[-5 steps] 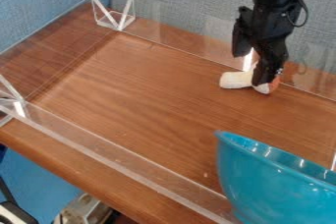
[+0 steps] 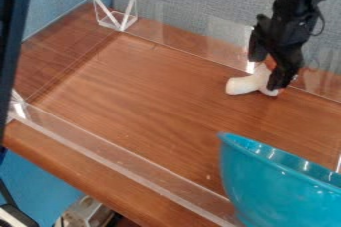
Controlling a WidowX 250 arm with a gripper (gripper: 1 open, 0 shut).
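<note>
A black robot gripper [image 2: 266,64] reaches down from the top right of the view, its fingers open over a white elongated object [image 2: 242,86] with an orange part behind it. The object lies on the wooden table [image 2: 134,92] near the back edge, at the right. The fingers partly hide it, and whether they touch it cannot be told.
A large teal bowl [image 2: 273,176] fills the lower right. Clear plastic barriers run along the back and front edges, with white brackets [image 2: 115,16] at the back left. The middle and left of the table are clear.
Over the last second the gripper shifted slightly to the right. The white object has moved only slightly, if at all.
</note>
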